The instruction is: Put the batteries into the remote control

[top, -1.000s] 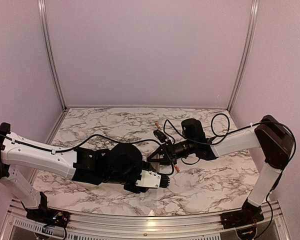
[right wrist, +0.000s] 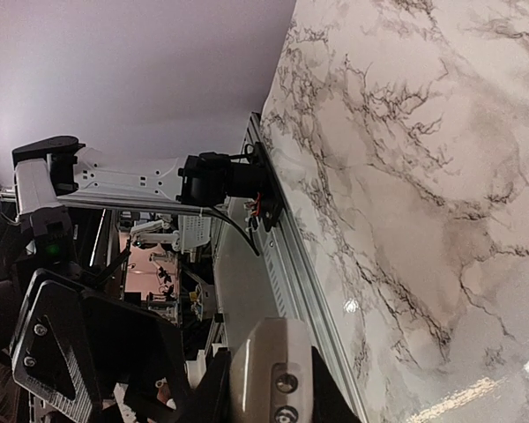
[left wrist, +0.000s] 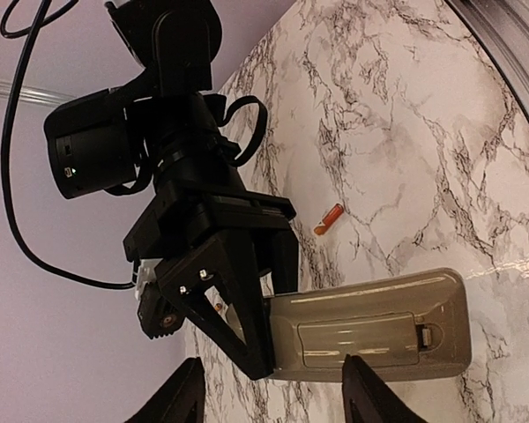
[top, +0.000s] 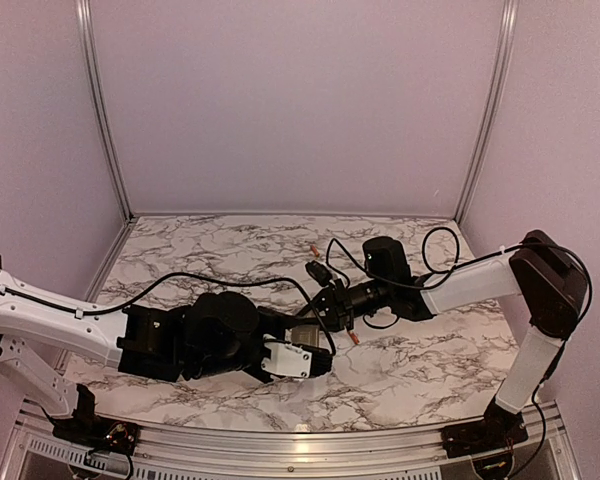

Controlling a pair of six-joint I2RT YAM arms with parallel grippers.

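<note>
A grey remote, its battery cover panel and latch facing the left wrist camera, is held near one end by my right gripper, shut on it. My left gripper is open, its two fingertips at the bottom of that view, pointed at the remote's lower long side. In the top view the left arm's wrist hides much of the remote. An orange battery lies on the marble table beyond the remote, and another lies farther back.
The marble table is mostly clear around the arms. A metal rail runs along the front edge, with pale walls at the back and sides.
My left arm has shifted left and changed its wrist position slightly in the top view. The right arm stays nearly in place.
</note>
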